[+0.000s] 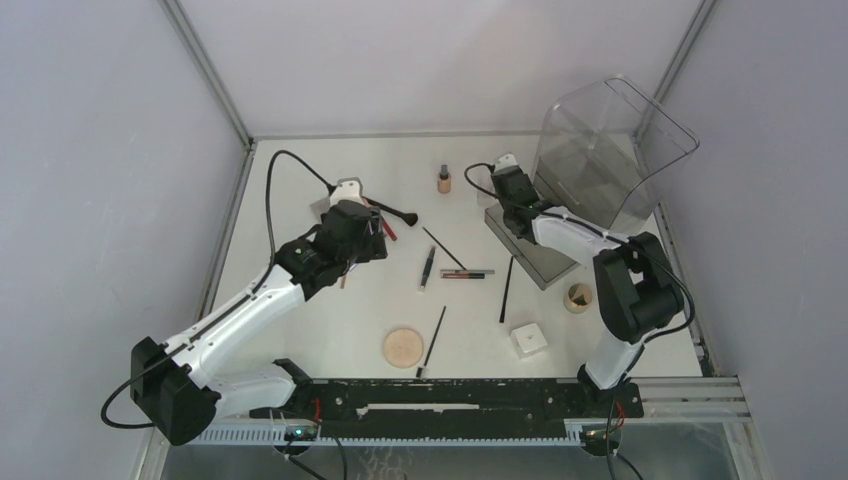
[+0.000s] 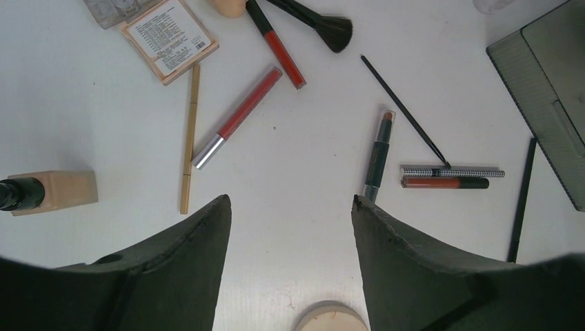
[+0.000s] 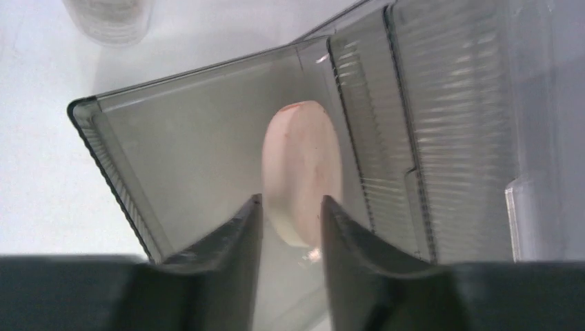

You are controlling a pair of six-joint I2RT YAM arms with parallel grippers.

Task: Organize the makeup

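Observation:
My right gripper is part open over the clear organizer (image 3: 172,138), where a pale pink oval item (image 3: 301,165) lies in the front compartment. Whether the fingers touch it is unclear. My left gripper is open above the table, nothing between its fingers. Below it in the left wrist view are a compact (image 2: 169,41), red lip tubes (image 2: 241,110), a pencil (image 2: 190,138), a foundation bottle (image 2: 62,191), a dark stick (image 2: 378,155), thin brushes (image 2: 403,110) and a fluffy brush (image 2: 331,33).
A round powder (image 1: 403,347), white box (image 1: 529,340) and small round container (image 1: 578,298) lie at the front. A foundation bottle (image 1: 444,182) stands at the back. The middle table has free patches between items.

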